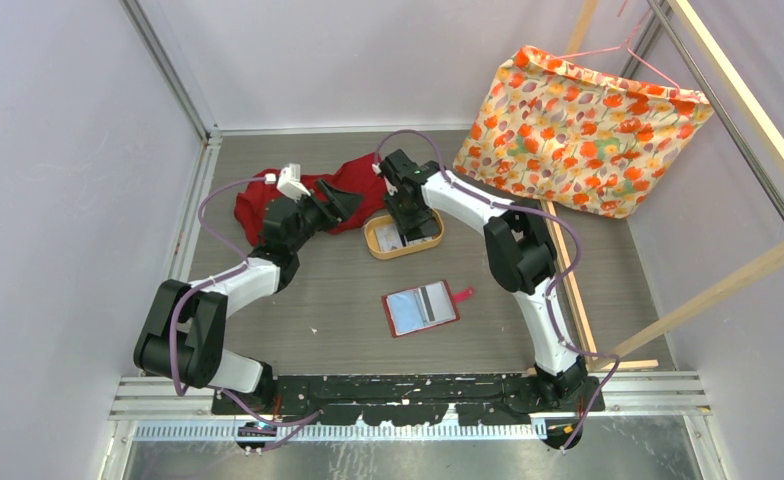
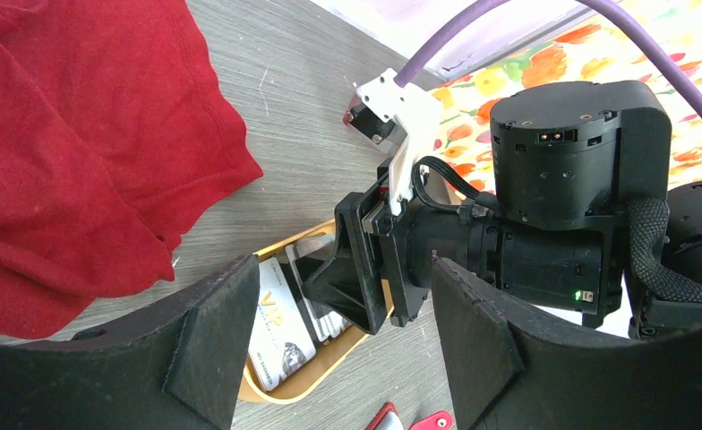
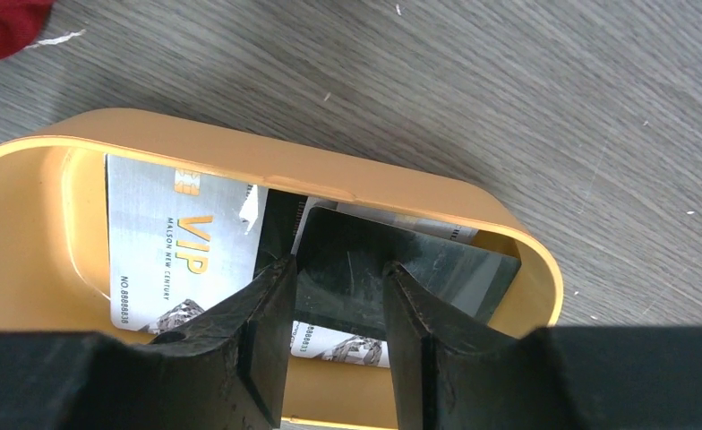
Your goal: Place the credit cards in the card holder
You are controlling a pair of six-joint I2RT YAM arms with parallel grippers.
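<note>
In the oval tan tray (image 3: 88, 233), a white VIP card (image 3: 177, 251) lies at the left, beside a dark glossy card (image 3: 446, 260) resting slantwise over another pale card (image 3: 338, 345). My right gripper reaches into the tray with its fingers at the dark card, one by its left edge, the other over its face. A gap shows between these fingers; whether they grip the card is unclear. Left of the tray, my left gripper hangs open and empty. The red card holder (image 1: 421, 307) lies unfolded in front, with clear sleeves inside.
A crumpled red cloth (image 1: 258, 210) lies behind and under the left gripper. At the back right hangs a flowered fabric (image 1: 583, 130) near wooden bars. Bare table surrounds the card holder.
</note>
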